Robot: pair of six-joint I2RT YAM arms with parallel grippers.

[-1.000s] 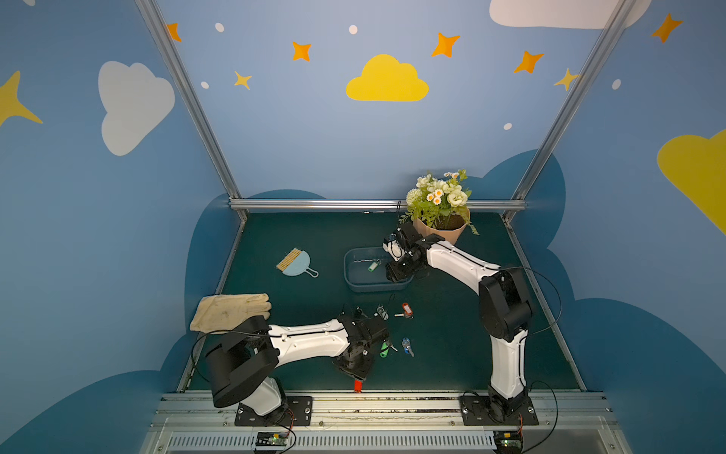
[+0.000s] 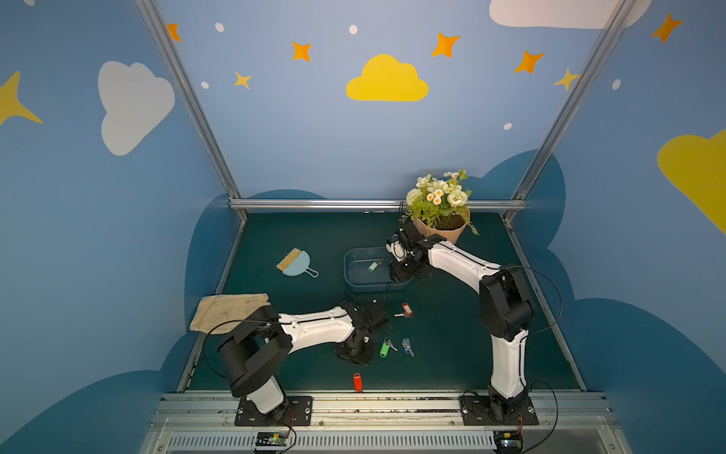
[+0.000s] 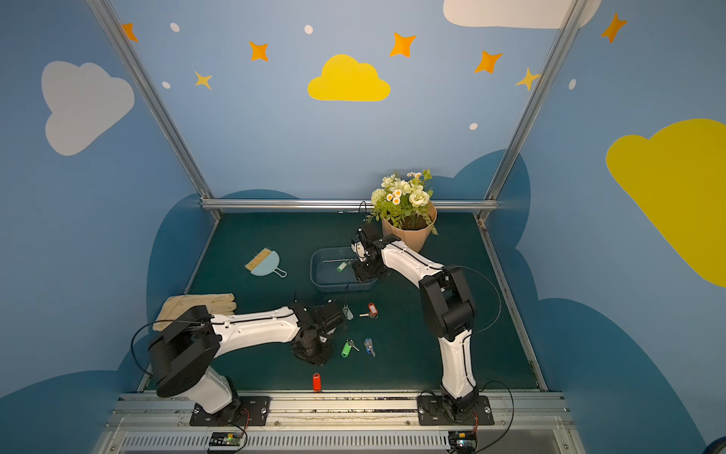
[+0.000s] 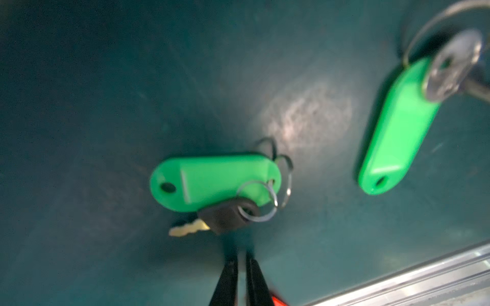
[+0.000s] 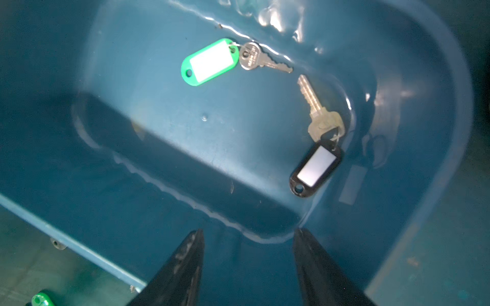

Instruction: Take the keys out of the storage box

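Observation:
In the right wrist view, the blue storage box [image 5: 168, 216] has two key sets on its floor: a green-tagged one [image 5: 209, 61] and a black-tagged one [image 5: 316, 168]. My right gripper is open over the box's right part, nothing between its fingers. Outside the box, a green tag with a black-headed key [image 4: 219, 178] lies on the table below my left gripper. Those fingers are nearly together, and nothing clearly shows between them. Another green tag with a silver key [image 4: 400, 127] lies farther right.
More keys lie on the table: a blue set [image 2: 407, 346], a red-tagged set [image 2: 407, 310], and a red item [image 2: 357, 381] by the front edge. A flower pot [image 2: 446, 227] stands behind my right arm. A brush and dustpan [image 2: 297, 262] and a glove [image 2: 227, 310] lie left.
My left gripper has shifted back from the front edge, uncovering more of the red item and now covering the keys near the red-tagged set. The right arm has barely moved.

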